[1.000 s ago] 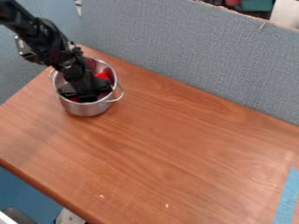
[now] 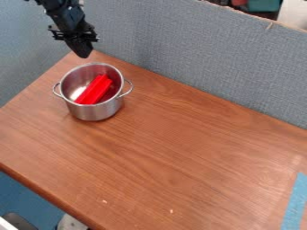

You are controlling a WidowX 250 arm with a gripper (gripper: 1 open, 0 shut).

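A steel pot (image 2: pixel 93 108) with two side handles stands on the wooden table at the left, near its back corner. A red block-like object (image 2: pixel 96 89) lies inside it, tilted along the pot's length. My black gripper (image 2: pixel 83 49) is raised above and behind the pot, at the top left, clear of it. Its fingertips are small and dark here, with nothing visible hanging from them.
The wooden table (image 2: pixel 192 153) is otherwise bare, apart from a blue tape strip (image 2: pixel 293 198) at the right edge. A grey padded wall (image 2: pixel 192 49) runs along the back.
My gripper has risen out of the pot toward the top left, uncovering the red object that stays inside the pot.
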